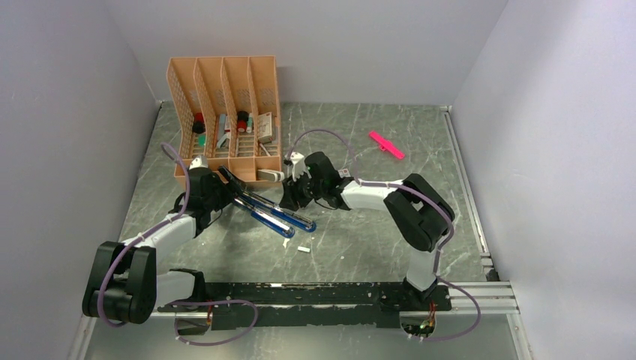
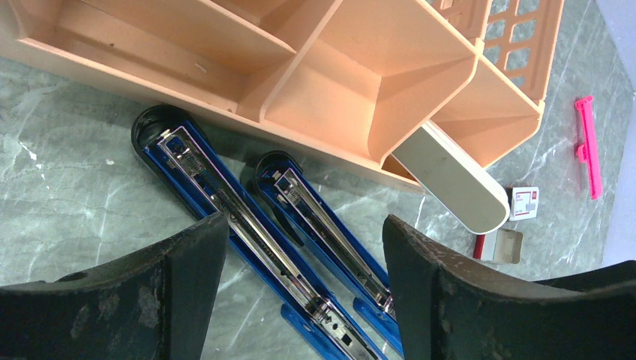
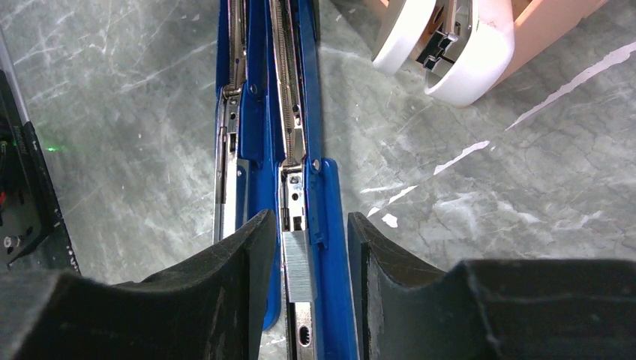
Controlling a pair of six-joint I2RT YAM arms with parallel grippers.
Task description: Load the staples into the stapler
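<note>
Two long blue staplers with silver channels lie side by side on the grey marbled table. One is the nearer stapler (image 2: 255,236); the other is the farther stapler (image 2: 330,229). My left gripper stands open over their black-ended part, its fingers wide apart with nothing gripped between them. Farther along them, my right gripper is open above one silver channel, where a grey ribbed strip (image 3: 298,264) shows between its fingertips. Whether the fingers touch the stapler, I cannot tell. A small white piece (image 1: 304,249) lies on the table in front of the staplers.
Right behind the staplers stands an orange divided organizer (image 1: 225,163) with several items inside. A white-and-grey device (image 2: 454,176) leans out of its right end. Small red-and-white boxes (image 2: 523,202) lie beyond. A pink bar (image 1: 387,145) lies far right, with clear table around it.
</note>
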